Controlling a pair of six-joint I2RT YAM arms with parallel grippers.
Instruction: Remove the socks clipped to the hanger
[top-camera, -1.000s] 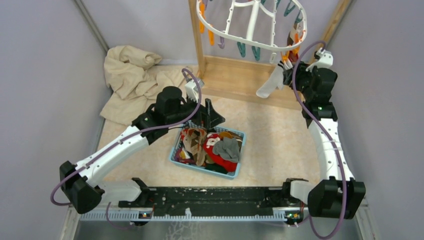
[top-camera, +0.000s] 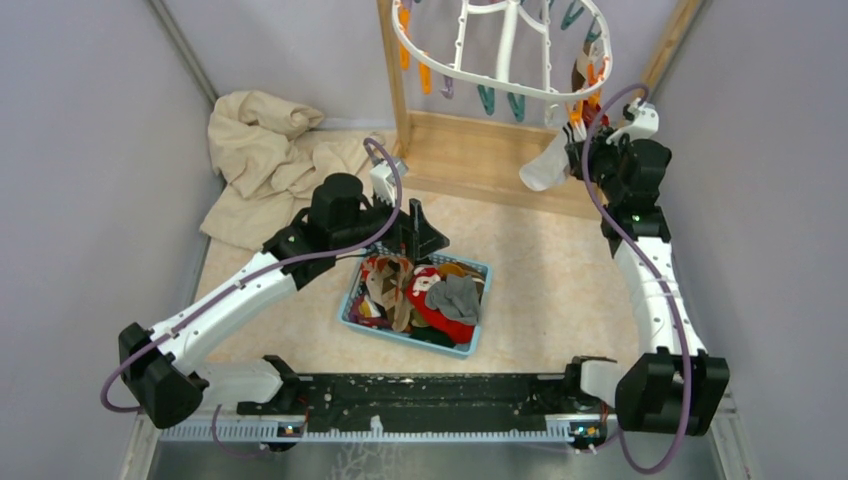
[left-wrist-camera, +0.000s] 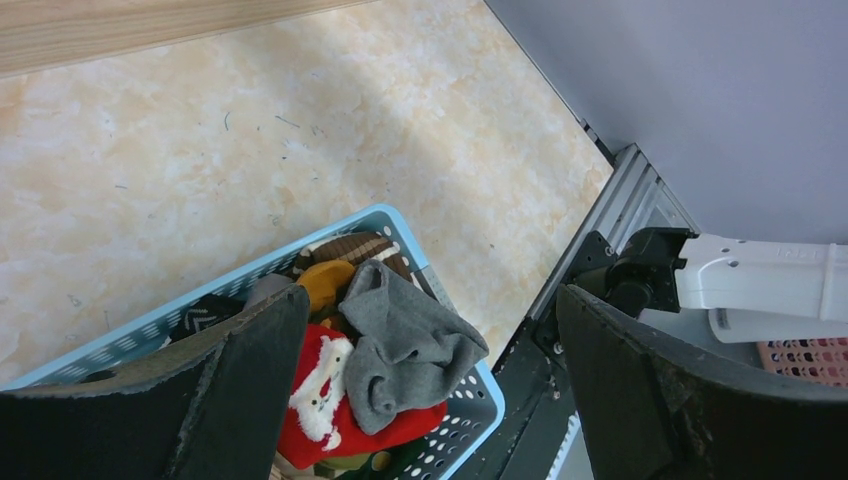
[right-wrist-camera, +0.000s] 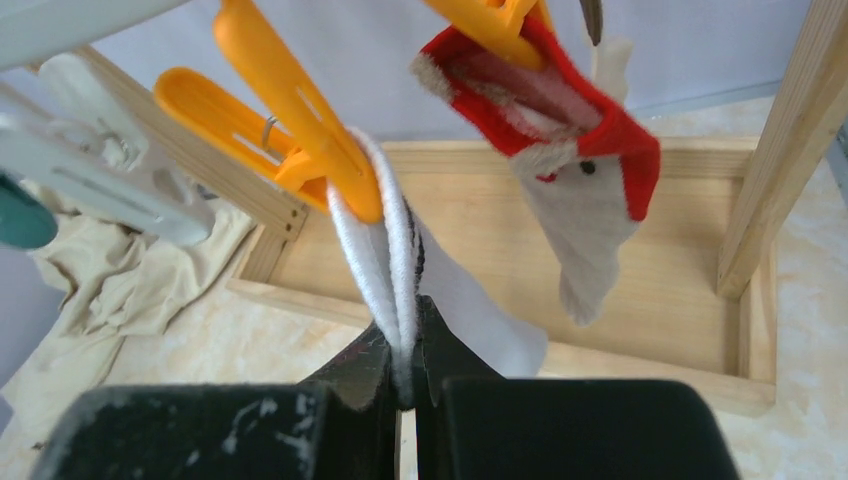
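Note:
The white sock (right-wrist-camera: 475, 305) hangs from an orange clip (right-wrist-camera: 300, 120) on the white round hanger (top-camera: 480, 79). My right gripper is shut on the edge of this sock just below the clip, and the clip still pinches its top. A red and white sock (right-wrist-camera: 590, 150) hangs beside it from another orange clip (right-wrist-camera: 495, 30). In the top view the white sock (top-camera: 546, 165) slants down to the left of my right gripper (top-camera: 580, 160). My left gripper stands open with nothing between its fingers, above the blue basket (left-wrist-camera: 385, 215).
Several socks, among them a grey one (top-camera: 455, 298), lie in the basket. A beige cloth (top-camera: 260, 160) is heaped at the back left. Several other clips hang from the rim, and a wooden frame (top-camera: 480, 155) stands behind. Right of the basket the floor is clear.
The white sock has swung and spread wider, and the hanger has shifted slightly. My right gripper has moved only a little beside the clip. The left arm has stayed still.

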